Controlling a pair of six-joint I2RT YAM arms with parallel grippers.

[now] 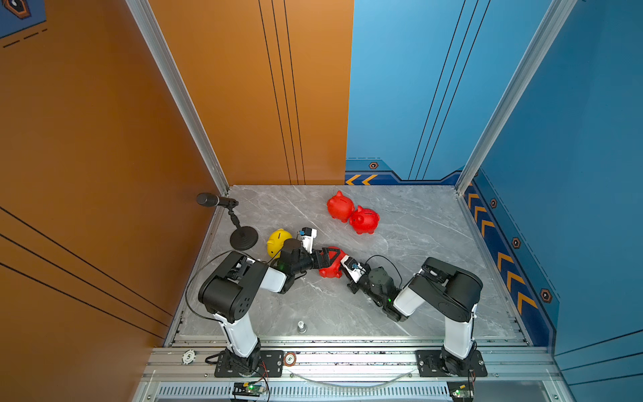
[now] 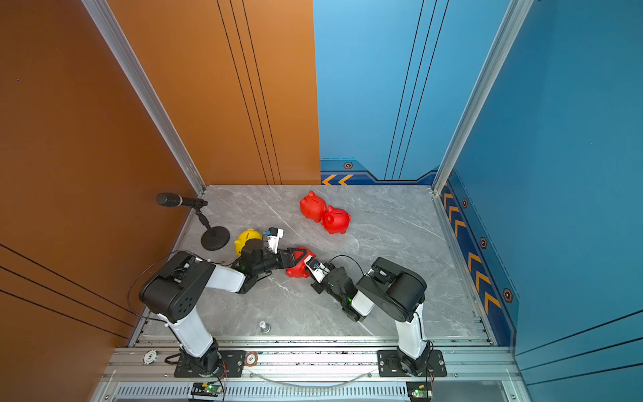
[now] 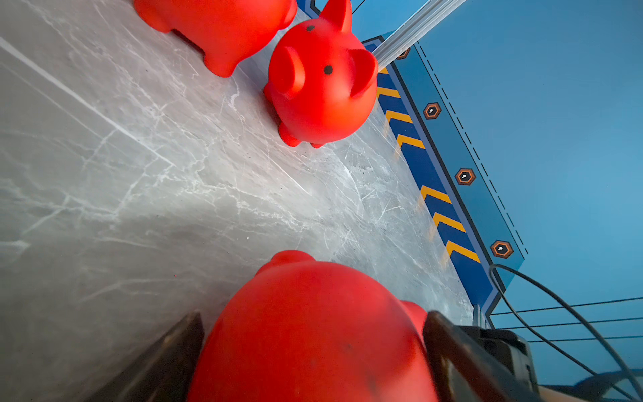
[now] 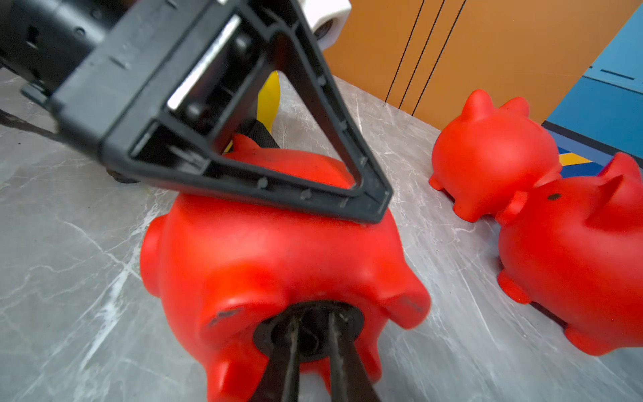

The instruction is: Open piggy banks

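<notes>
A red piggy bank lies on its side between my grippers, its round black bottom plug facing my right gripper, whose narrow fingertips are at the plug, slightly apart. My left gripper straddles this bank from the other side, fingers either side of its body. Two more red piggy banks stand behind. A yellow piggy bank is beside my left gripper, partly hidden.
A microphone on a stand is at the left; a small silver cylinder sits near the front edge. The back right of the table is clear.
</notes>
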